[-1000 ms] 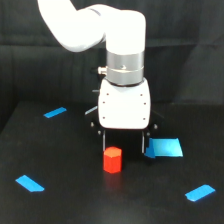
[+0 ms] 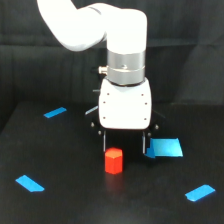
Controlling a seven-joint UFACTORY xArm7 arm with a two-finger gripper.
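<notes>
A red block rests on the black table, just below my gripper in the picture. The white hand above points downward, and its dark fingers stand apart, blending into the black background. My gripper appears open, with nothing visible between its fingers. The block looks close to the left finger, but whether they touch cannot be seen.
A light-blue square patch lies right of the gripper, partly hidden behind it. Blue strips mark the table at back left, front left and front right. Elsewhere the tabletop is clear.
The hand sits very slightly further right in the picture. The scene looks almost the same as about a second ago.
</notes>
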